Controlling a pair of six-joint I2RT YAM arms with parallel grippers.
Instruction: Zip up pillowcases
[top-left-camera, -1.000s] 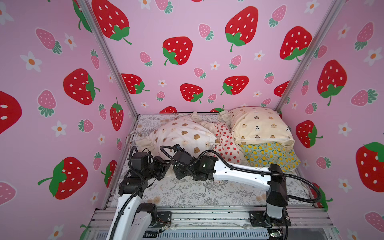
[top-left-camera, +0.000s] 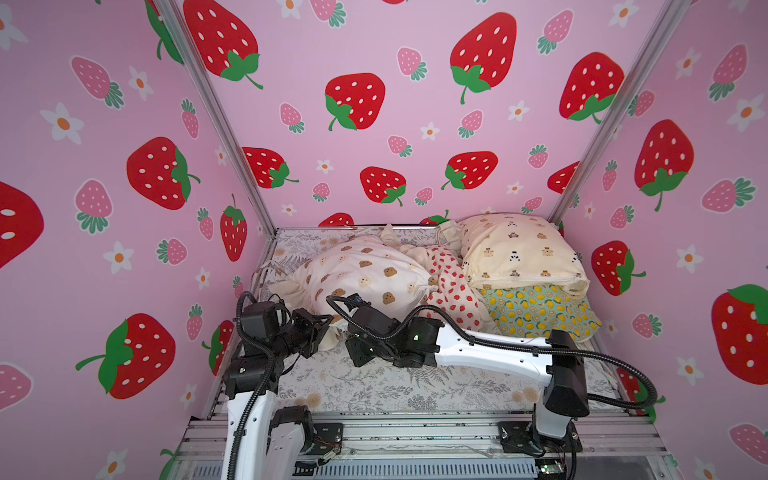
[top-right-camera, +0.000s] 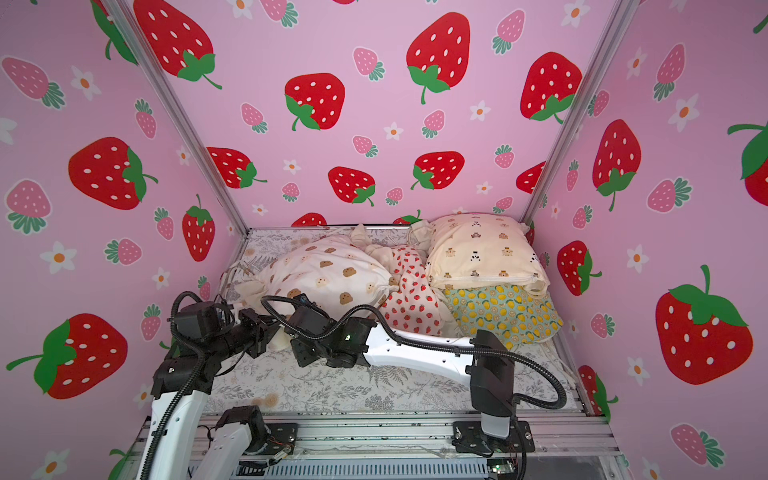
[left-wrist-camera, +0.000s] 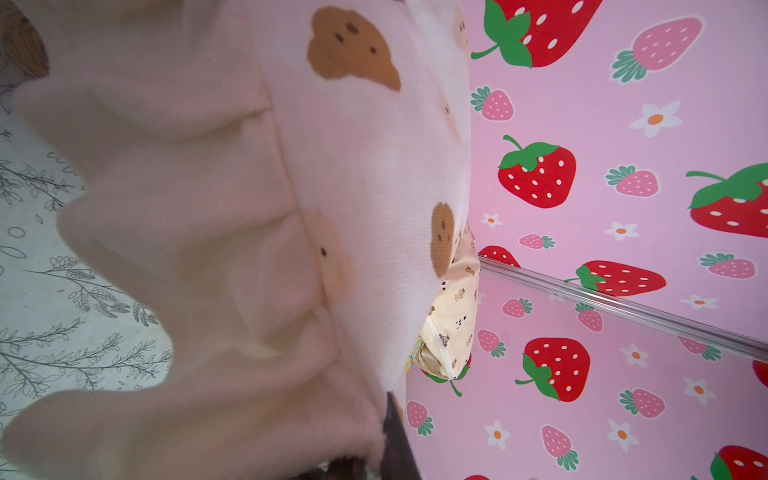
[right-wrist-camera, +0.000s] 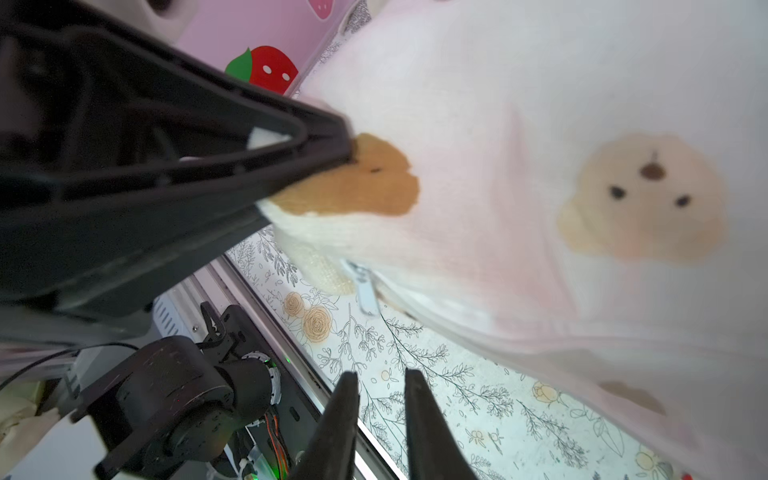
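The white pillowcase with brown bear heads (top-left-camera: 360, 268) lies stuffed at the left of the table, a plush frilled edge (left-wrist-camera: 216, 240) along its side. At its near left corner my left gripper (top-left-camera: 326, 320) is shut on the fabric; in the right wrist view its black fingers (right-wrist-camera: 240, 152) pinch the cloth beside a bear print. Just below that pinch hangs a small pale zip pull (right-wrist-camera: 366, 292) on the case's lower seam. My right gripper stands partly open below the pull, apart from it, with nothing between its fingertips. Most of the zip line is hidden.
To the right lie a red-dotted pillowcase (top-left-camera: 452, 280), a cream animal-print pillow (top-left-camera: 520, 252) and a yellow-green lemon-print one (top-left-camera: 544, 312) under it. The table's front strip (top-left-camera: 448, 388) is clear. The two arms are close together.
My left gripper has shifted a little left and back with the case corner. The right gripper moved slightly toward the front.
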